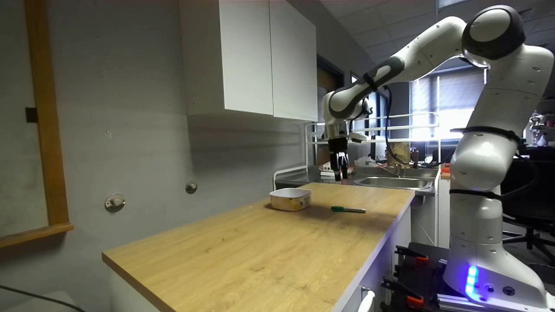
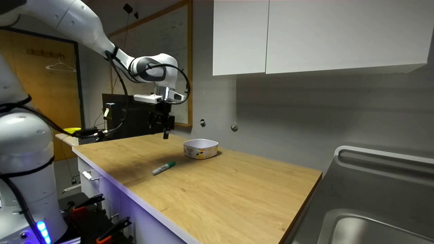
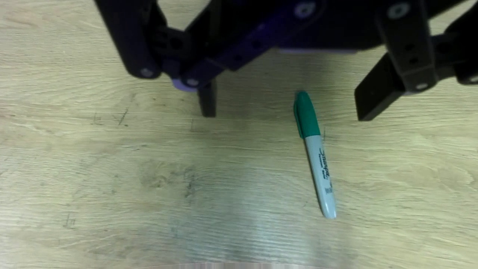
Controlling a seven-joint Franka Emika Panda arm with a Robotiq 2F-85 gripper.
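Observation:
A marker with a green cap and grey-white barrel (image 3: 319, 166) lies flat on the wooden counter (image 1: 249, 249). Beside it, nearer the wall, stands a white bowl with a patterned side (image 2: 201, 149); it is outside the wrist view. My gripper is open above the counter, its fingers wide apart with nothing held. In the wrist view the marker's cap end reaches into the space between the fingertips, closer to the right one, with the barrel pointing down the picture. From exterior view 2 the gripper (image 2: 165, 135) hangs clear of both bowl and marker.
White cabinets (image 2: 325, 36) hang on the wall over the counter. A metal sink (image 1: 395, 182) adjoins one end, with small boxes (image 1: 328, 169) near it. Most of the counter top is bare.

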